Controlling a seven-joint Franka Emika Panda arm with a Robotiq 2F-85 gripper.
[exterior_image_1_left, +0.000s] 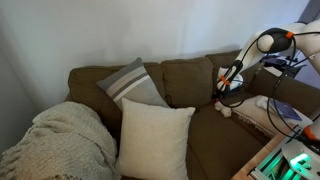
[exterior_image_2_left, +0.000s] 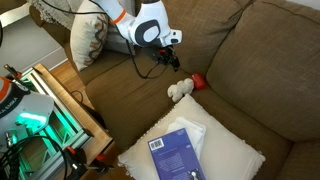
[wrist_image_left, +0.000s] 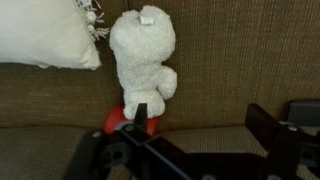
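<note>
A small white plush toy (wrist_image_left: 143, 55) lies on the brown sofa, left of centre in the wrist view. A red object (wrist_image_left: 118, 120) sits at its lower end, partly covered by the toy and my left finger. My gripper is open above the sofa, its fingers wide apart with only sofa fabric seen between them. In the second exterior view the gripper (exterior_image_2_left: 168, 62) hangs to the upper left of the plush toy (exterior_image_2_left: 181, 90), apart from it; the red object (exterior_image_2_left: 199, 80) is on the toy's far side.
A white fringed cushion (exterior_image_2_left: 235, 148) bears a purple book (exterior_image_2_left: 177, 158) close by. Farther along the sofa are a large white pillow (exterior_image_1_left: 153, 140), a grey striped pillow (exterior_image_1_left: 130, 84) and a pale blanket (exterior_image_1_left: 62, 145). The sofa backrest (exterior_image_2_left: 260, 60) rises behind the toy.
</note>
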